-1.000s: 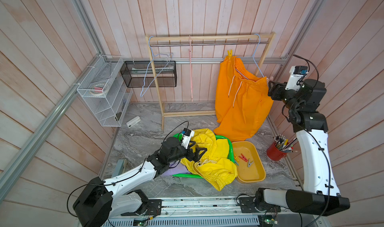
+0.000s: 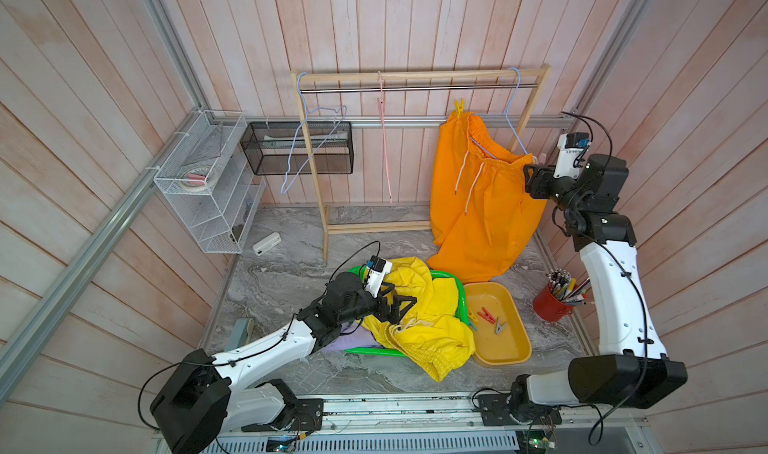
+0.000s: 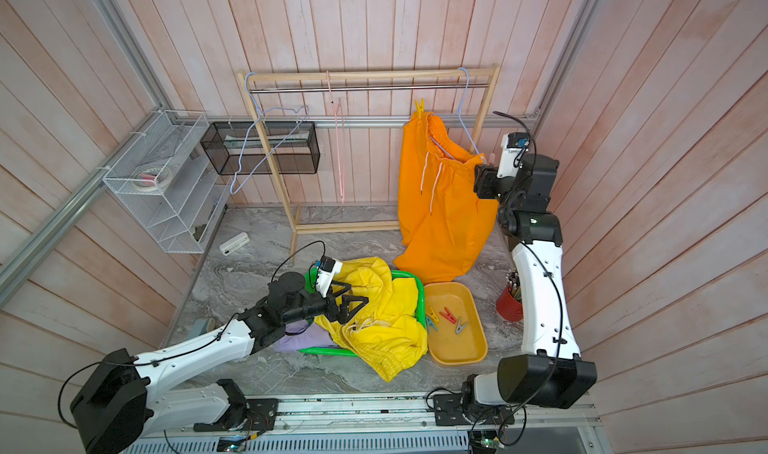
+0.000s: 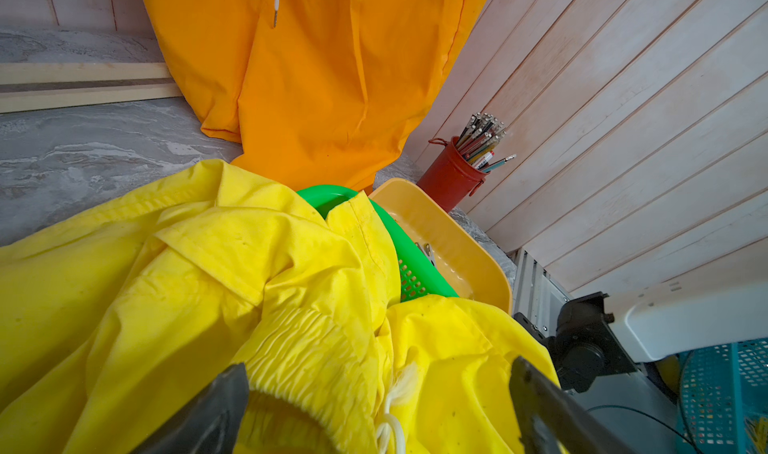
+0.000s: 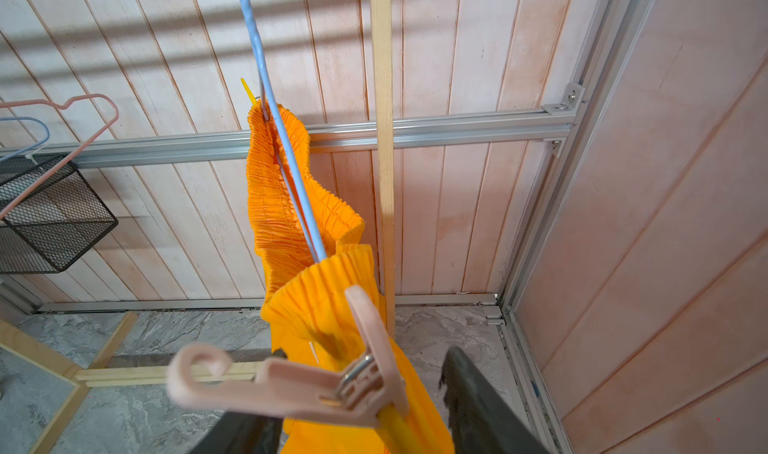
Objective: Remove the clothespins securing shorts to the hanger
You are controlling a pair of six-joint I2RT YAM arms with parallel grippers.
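Orange shorts point(image 2: 480, 198) hang from a blue hanger point(image 5: 289, 154) on the rack. A yellow clothespin point(image 2: 459, 105) grips their far waistband corner. On the near corner sits a pink clothespin point(image 5: 320, 390), large in the right wrist view. My right gripper is part open, its fingers point(image 5: 472, 402) on either side of that pin with a gap to the right one. Over the yellow clothing, my left gripper stands open, with no clothespin between its fingers; its fingertips show at the bottom of the left wrist view.
A tan tray point(image 3: 456, 350) holds several loose clothespins. Yellow clothing point(image 2: 424, 302) is heaped in a green basket point(image 2: 461, 302). The red pen cup point(image 2: 550, 307) stands near the right wall. A wooden rack post point(image 5: 385, 94) rises close beyond the shorts.
My right gripper has moved left, up to the near corner of the shorts' waistband. The left arm has hardly moved, and the shorts still hang in place.
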